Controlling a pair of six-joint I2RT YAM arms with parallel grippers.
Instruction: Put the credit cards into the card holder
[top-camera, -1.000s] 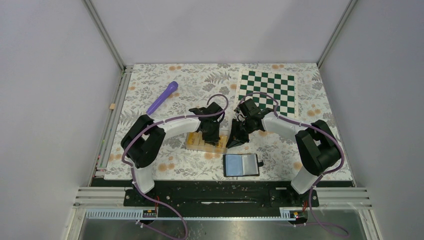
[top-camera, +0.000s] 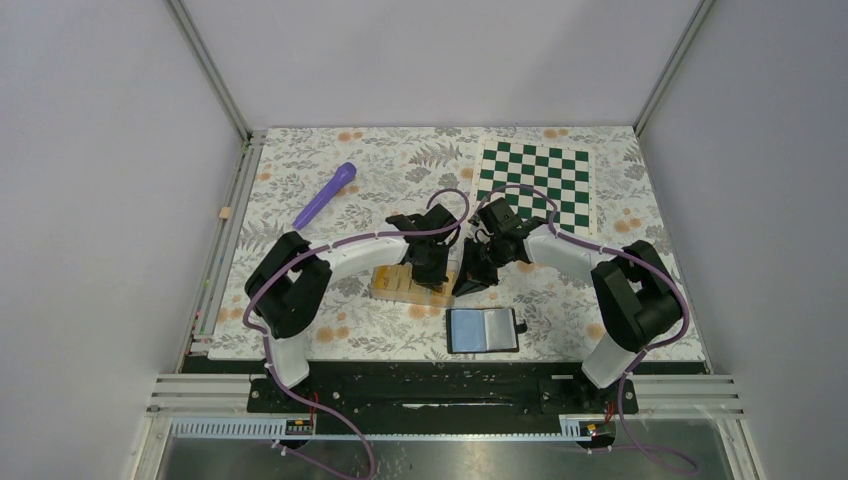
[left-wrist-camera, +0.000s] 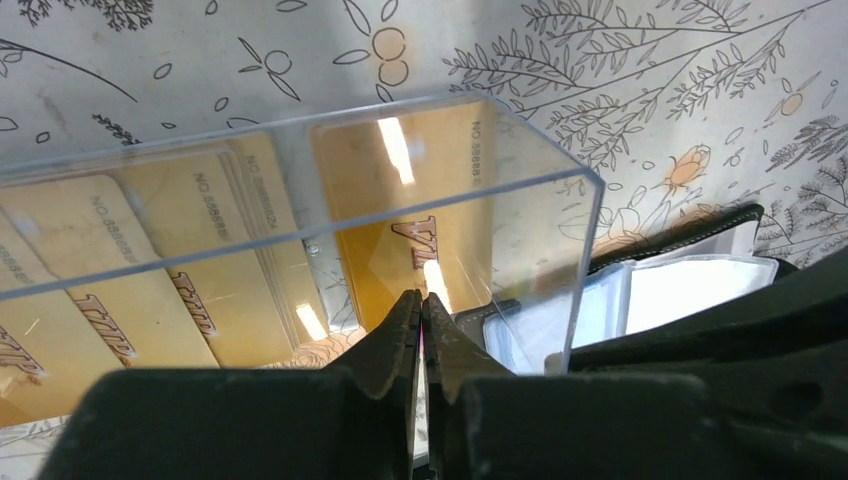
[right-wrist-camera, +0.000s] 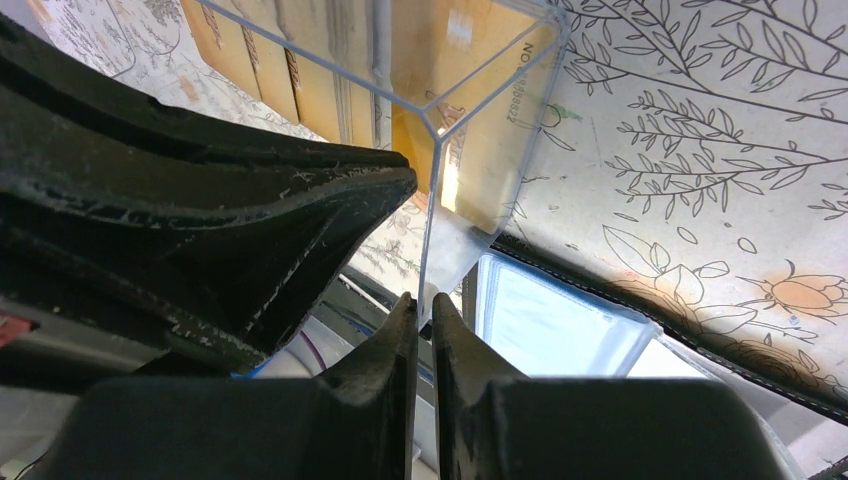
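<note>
Several gold credit cards lie in a clear box. One gold card sits apart from the others near the box's right end. My left gripper is shut, its fingertips together with nothing between them; that card lies beyond the tips, outside the fingers. On the clear box's near right corner edge, my right gripper is shut. The card holder lies unfolded in front of the box, showing bluish and pale clear sleeves inside a black border. From above, the arms hide part of the box.
A purple microphone-shaped object lies at the left rear, and a green checkered board at the right rear. Both grippers are close together over the box. Patterned table is free to the right of the holder.
My left gripper reached for the single gold card near the box's right end, but its fingers closed without catching it.
</note>
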